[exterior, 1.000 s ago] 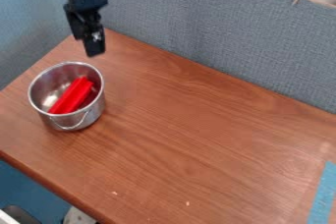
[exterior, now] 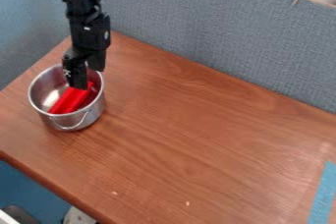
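Note:
A silver metal pot (exterior: pixel 79 119) with a wire handle stands at the left of the wooden table, holding red objects (exterior: pixel 70 102). The black gripper (exterior: pixel 84 79) points down into the pot, its fingertips over the red objects. Whether it is open or shut, or touching them, I cannot tell.
The bare wooden table (exterior: pixel 210 140) is clear to the right. Grey padded walls (exterior: pixel 223 31) line the back and left. A strip of blue tape (exterior: pixel 323 194) lies at the right front.
The arm has come down from behind the pot into it, over the red objects. The pot looks unmoved.

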